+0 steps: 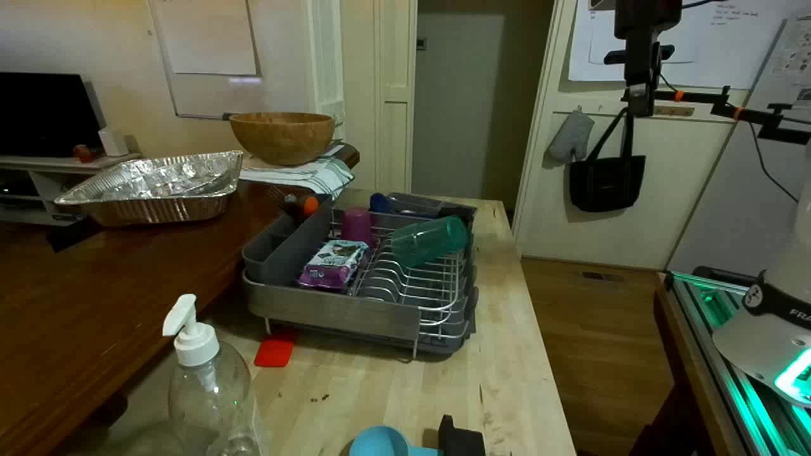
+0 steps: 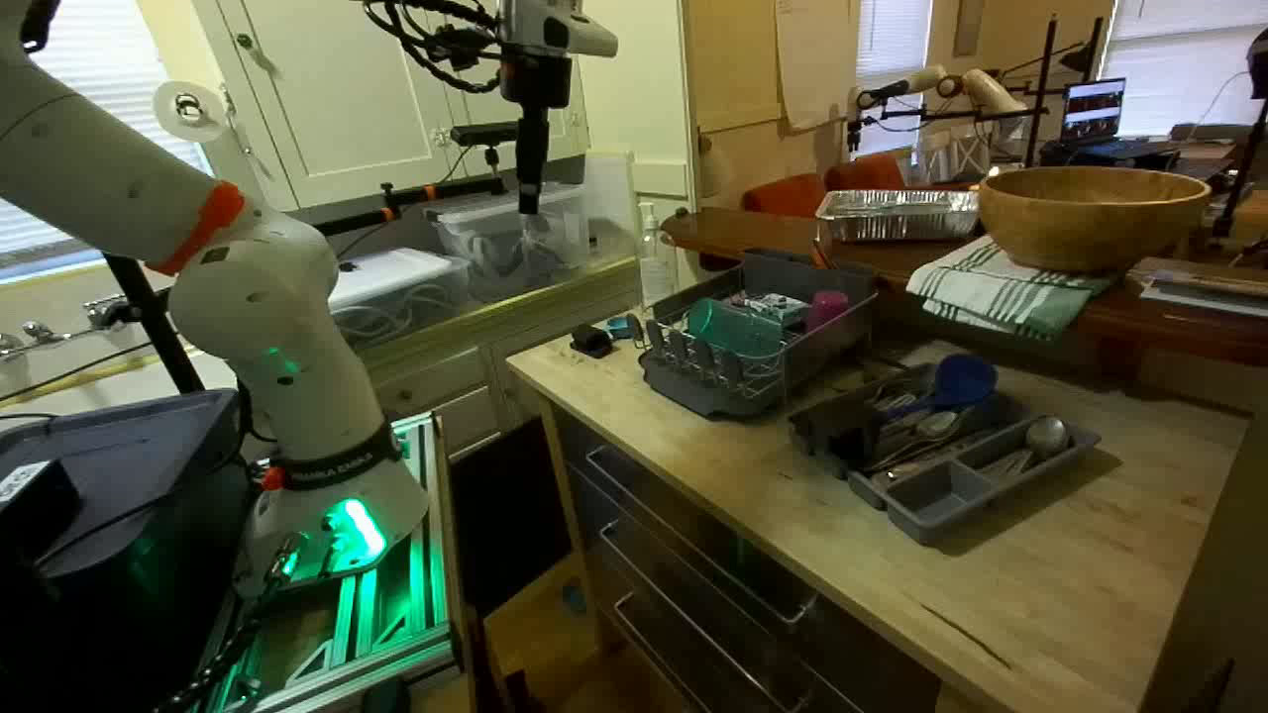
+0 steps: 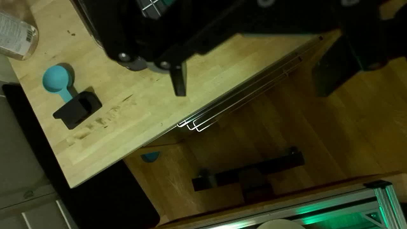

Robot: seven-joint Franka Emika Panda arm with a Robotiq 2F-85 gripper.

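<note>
High above the floor, past the counter's edge, hangs my gripper. In the wrist view its two fingers stand wide apart, with nothing between them. Below and to one side lies a light blue scoop point(image 3: 57, 79), its handle running into a black block point(image 3: 78, 109) on the counter. The grey dish rack point(image 2: 773, 356) holds a green see-through cup point(image 1: 430, 242) lying tilted, a purple cup point(image 1: 355, 225) and a purple-and-white packet point(image 1: 332, 263). My gripper touches none of these.
A clear pump bottle point(image 1: 209, 387) stands near the rack. Beside the rack sits a grey cutlery tray point(image 2: 951, 511) with spoons and a blue ladle point(image 2: 964, 378). A wooden bowl point(image 2: 1088, 214) and a foil pan point(image 1: 156, 190) rest on the brown table. The counter's front point(image 2: 951, 636) is bare.
</note>
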